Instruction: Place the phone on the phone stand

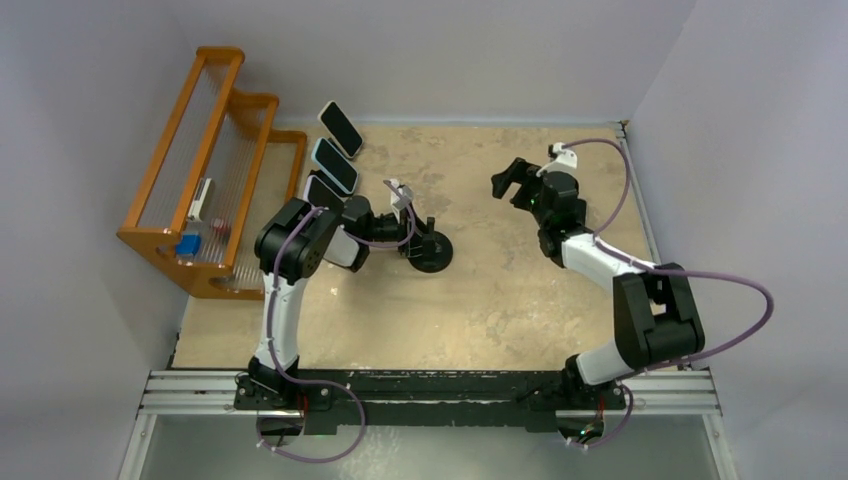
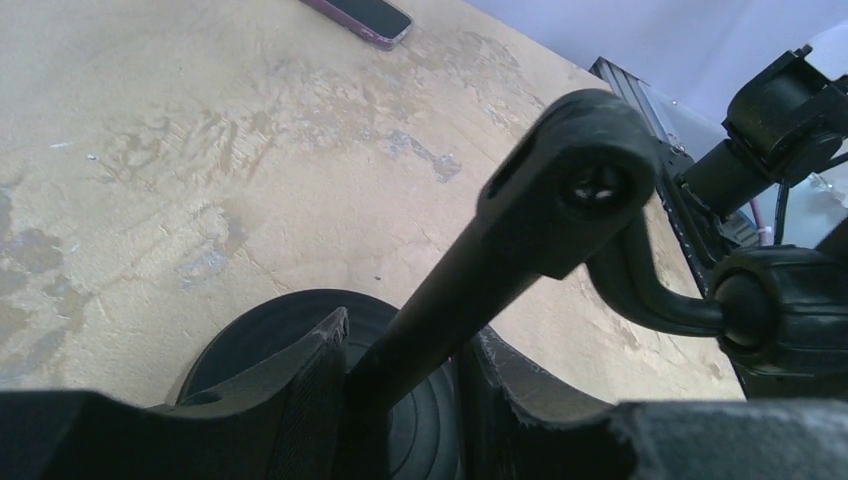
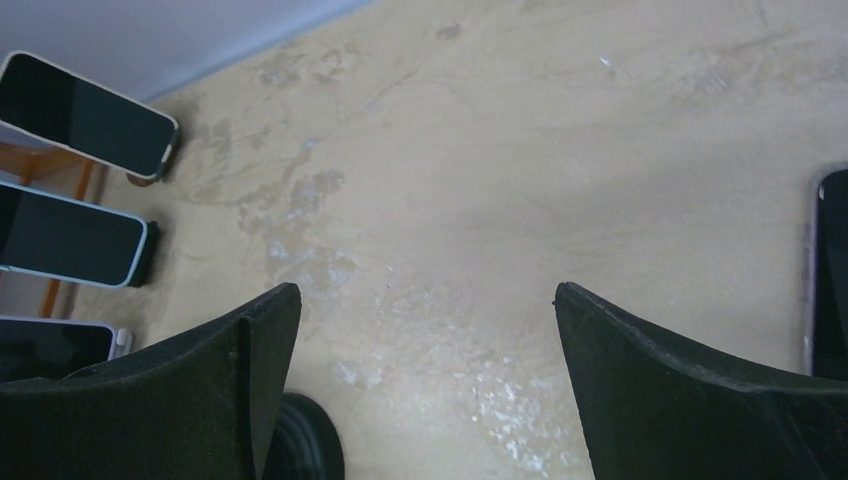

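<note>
A black phone stand with a round base (image 1: 432, 258) and upright post (image 2: 450, 300) stands near the table's centre. My left gripper is at the post's lower part, its fingers open on either side of it. My right gripper is open and empty, raised over the right half of the table. A dark phone with a pinkish edge lies there, partly hidden by the arm in the top view and at the right edge of the right wrist view (image 3: 832, 270).
Several phones on stands (image 1: 338, 128) line the left side beside a wooden rack (image 1: 140, 237). The middle back and front of the table are clear. Walls border the back and sides.
</note>
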